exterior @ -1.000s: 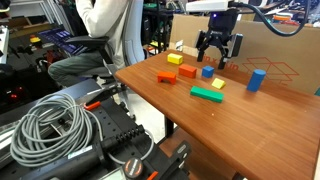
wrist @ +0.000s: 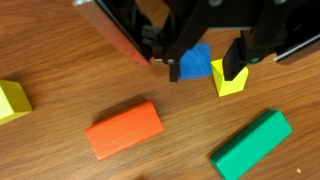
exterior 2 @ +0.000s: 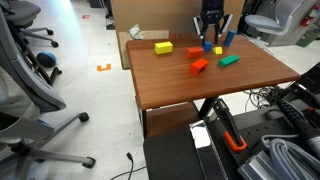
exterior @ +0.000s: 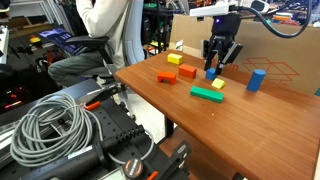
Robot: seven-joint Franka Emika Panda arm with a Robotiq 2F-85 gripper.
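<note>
My gripper reaches down over the tabletop with its fingers apart, just above a small blue block. In the wrist view the blue block shows between the two fingertips, partly covered by the gripper. Close against it sits a small yellow block, partly behind the right fingertip. No object appears clamped; whether a finger touches the blue block cannot be made out.
A long green block lies nearer the table's front edge. Two orange-red blocks and a larger yellow block sit to the left. A blue cylinder stands on the right. Most of the right tabletop is bare.
Over the last second my gripper has come down towards the table, from above the blocks to right at the blue block. The blocks appear to lie where they were.
</note>
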